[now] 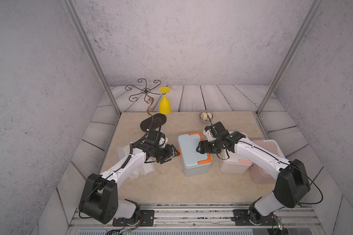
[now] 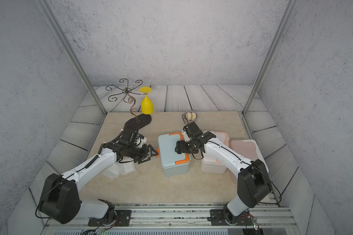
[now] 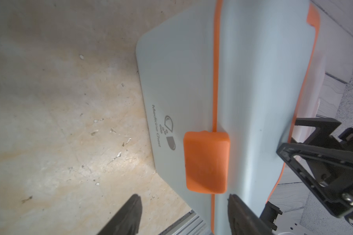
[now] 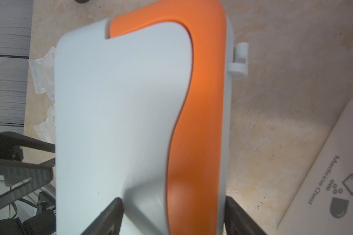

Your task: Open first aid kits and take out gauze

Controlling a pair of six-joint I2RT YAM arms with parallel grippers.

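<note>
A pale blue medicine chest with orange trim stands mid-table, its lid down. Its orange latch faces my left gripper, which is part open beside that side, fingertips close to the latch, nothing seen between them. My right gripper sits over the lid's right part; in the right wrist view its part-open fingers straddle the lid near the orange handle, and whether they grip it is unclear. White packets, possibly gauze, lie at the left, partly hidden by my left arm.
Two pink boxes stand at the right under my right arm. A metal stand, an upturned yellow goblet and a small bowl are at the back. The front of the table is mostly clear.
</note>
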